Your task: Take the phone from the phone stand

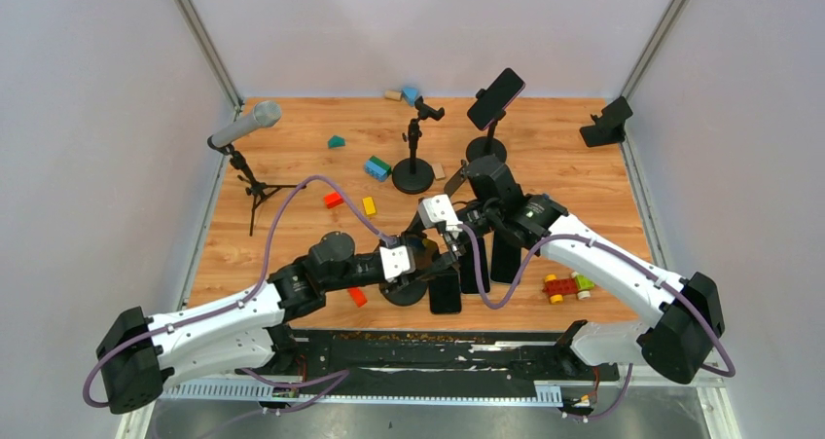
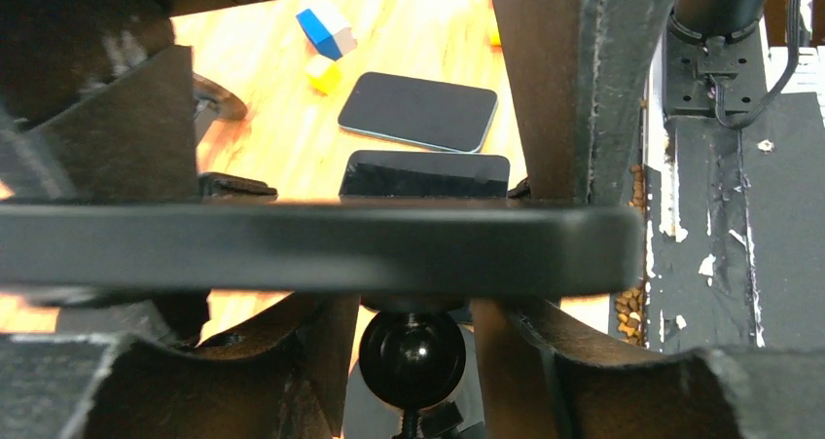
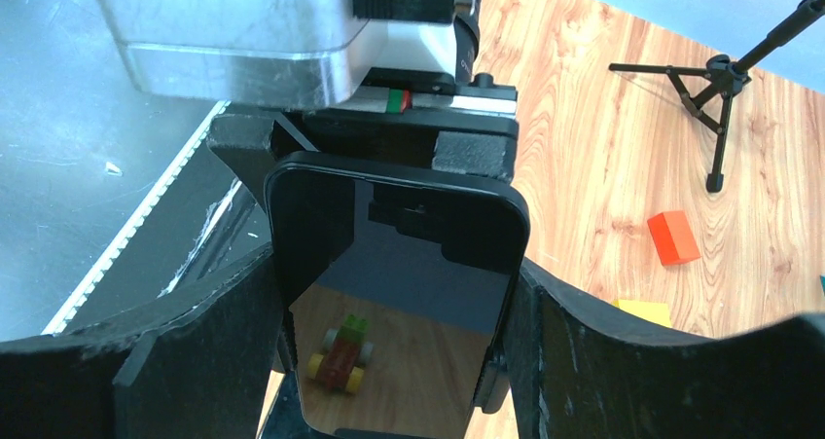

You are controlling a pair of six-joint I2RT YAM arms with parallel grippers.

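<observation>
At centre front of the top view, my left gripper [image 1: 418, 264] and my right gripper [image 1: 443, 249] meet over a stand base [image 1: 404, 293]. In the left wrist view, my left gripper is shut on the stand's mount, whose black ball joint [image 2: 411, 359] shows between its fingers. A dark bar, apparently the phone's edge [image 2: 321, 246], spans above them. In the right wrist view, my right gripper is shut on a phone [image 3: 394, 312] with a glossy dark screen, held by its two sides. Whether the phone still touches the holder behind it cannot be told.
Loose phones [image 1: 446, 298] lie right of the base. Other stands [image 1: 412, 174], a phone on a stand [image 1: 494, 98] and a tripod microphone [image 1: 251, 123] stand behind. Toy blocks [image 1: 369, 205] and a toy car [image 1: 569, 286] are scattered around.
</observation>
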